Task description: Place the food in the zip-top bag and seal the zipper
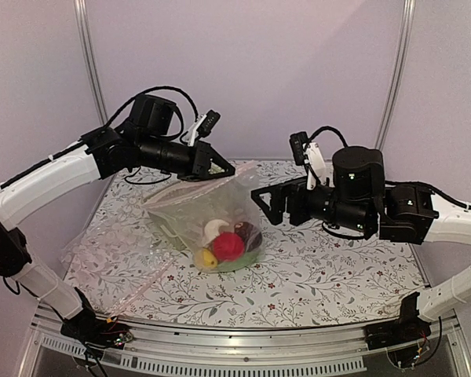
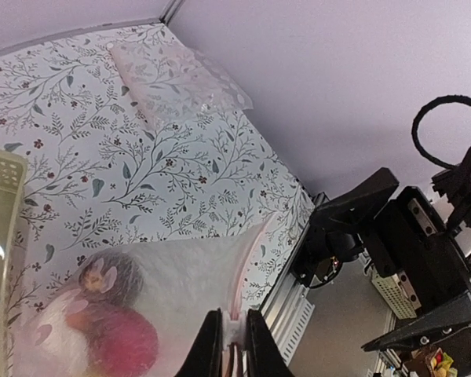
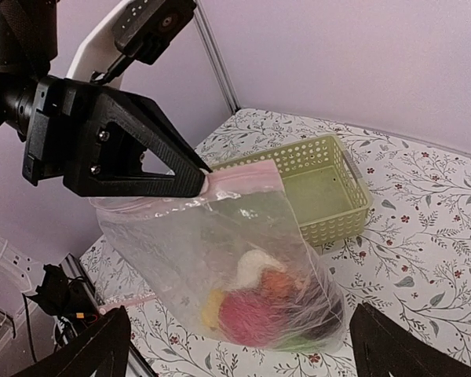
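Note:
A clear zip top bag [image 1: 228,200] hangs by its pink zipper edge from my left gripper [image 1: 220,169], which is shut on that edge close to one corner. Inside the bag's bottom lie a red food piece [image 1: 228,246], a yellow one [image 1: 206,258], a white one and a dark one, with something green beneath. In the left wrist view the zipper strip [image 2: 242,275] runs up from between the fingertips. My right gripper [image 1: 271,206] stands open just right of the bag's upper corner, empty; its fingers [image 3: 388,345] show at the bottom of the right wrist view.
Behind the bag stands an empty pale green basket [image 3: 330,192]. Another flat clear bag [image 1: 114,259] lies on the left of the flowered table. The right side of the table [image 1: 337,275] is clear.

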